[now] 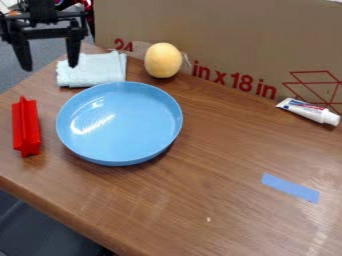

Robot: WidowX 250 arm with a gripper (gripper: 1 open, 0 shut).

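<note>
My black gripper (48, 51) hangs open at the top left, above the table's back-left area and left of a folded white cloth (91, 70), with nothing between its fingers. A blue plate (119, 125) lies on the wooden table. Left of the plate is a red elongated object (26, 127). Behind the plate, a yellow egg-shaped object (163, 60) rests by the cardboard. At the right, a white toothpaste tube (307, 110) lies on its side.
A cardboard box wall (254, 35) runs along the back. A strip of blue tape (290, 188) is stuck at the right. The middle right and front of the table are clear.
</note>
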